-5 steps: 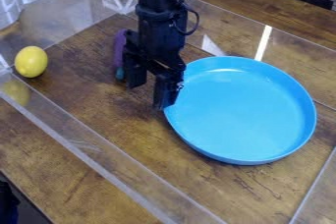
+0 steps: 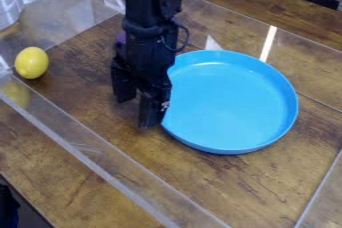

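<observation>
The black robot arm reaches down from the top centre, its gripper [image 2: 140, 97] low over the wooden surface at the left edge of the blue oval tray [image 2: 230, 102]. The dark fingers blend into the shadow, so their spacing is hard to make out. A purple object [image 2: 120, 39] is mostly hidden behind the arm.
A yellow egg-shaped object [image 2: 31, 62] lies at the left near a transparent wall. The wooden surface [image 2: 100, 162] is clear in the lower left and to the right of the tray.
The arm has moved a little left and toward the camera. The blue tray has shifted left with it, and the purple object is now more hidden.
</observation>
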